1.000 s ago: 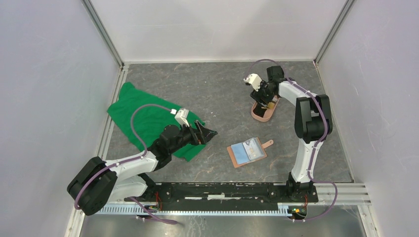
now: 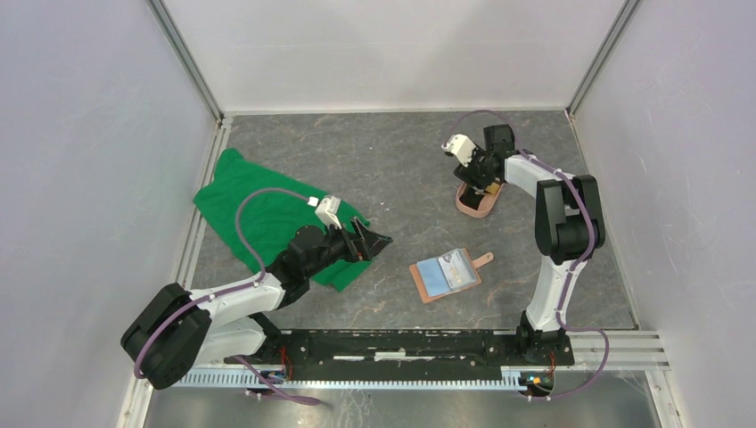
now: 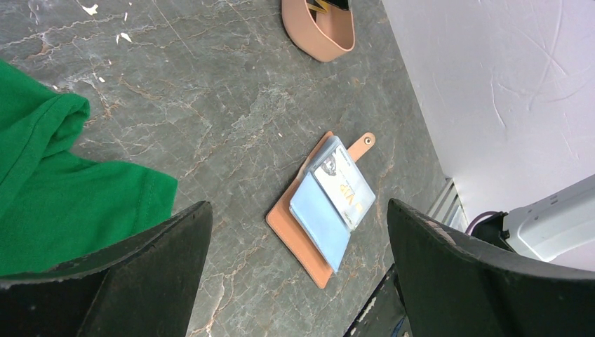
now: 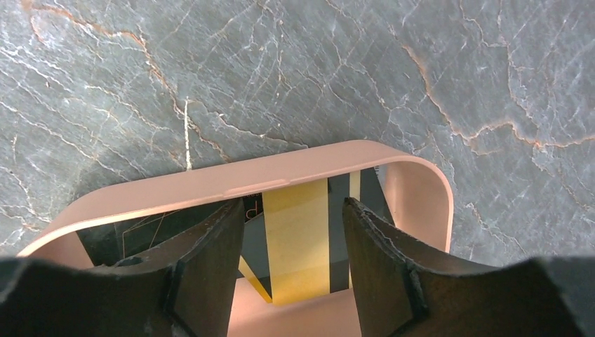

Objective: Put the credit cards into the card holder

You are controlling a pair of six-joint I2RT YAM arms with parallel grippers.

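Note:
In the right wrist view, black and gold cards [image 4: 298, 242] lie inside a pink oval tray [image 4: 414, 172]. My right gripper reaches into that tray, its fingers part open on either side of the gold-striped card; whether they touch it I cannot tell. The brown card holder [image 2: 428, 292] lies unfolded at the front of the table, its blue sleeve [image 3: 319, 217] showing and a clear pocket [image 3: 346, 184] holding a pale printed card. Left of the holder, my left gripper hangs open and empty above the table.
A green cloth [image 2: 254, 201] covers the left side of the table, partly under the left arm. Bare grey tabletop [image 2: 383, 160] stretches between cloth and tray. A white wall [image 2: 677, 178] stands close on the right.
The right gripper has shifted slightly within the tray, and it covers more of the gold card from above than before. The left arm and card holder have stayed put.

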